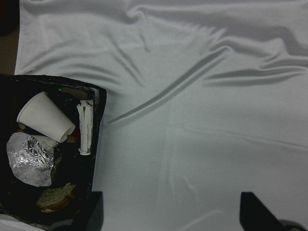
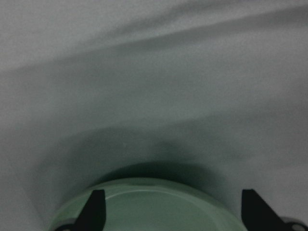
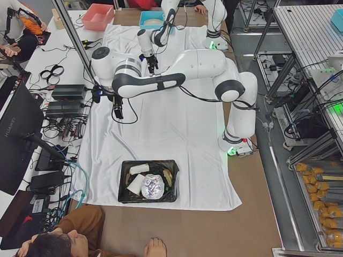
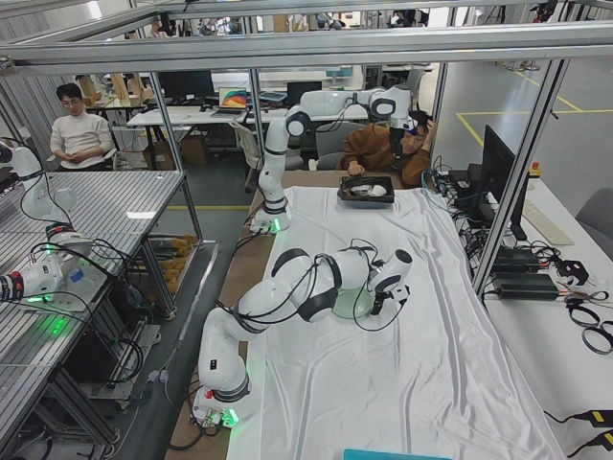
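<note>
A black tray [image 3: 123,182] at the cloth's near end in the camera left view holds a paper cup [image 1: 45,118], crumpled foil [image 1: 31,159], a flattened white paper piece [image 1: 85,127] and bread [image 1: 55,197]. My left gripper hangs above the cloth beside that tray in its wrist view, open and empty. My right gripper is open just over the rim of a green plate [image 2: 149,211], with nothing held; in the camera right view the plate is partly hidden by that arm.
A blue container [image 3: 153,15] and a pink bin [image 3: 98,13] stand at the far end. Cables, electronics and a monitor [image 3: 16,139] line the side table. The white cloth [image 3: 161,128] is mostly clear between the tray and the plate.
</note>
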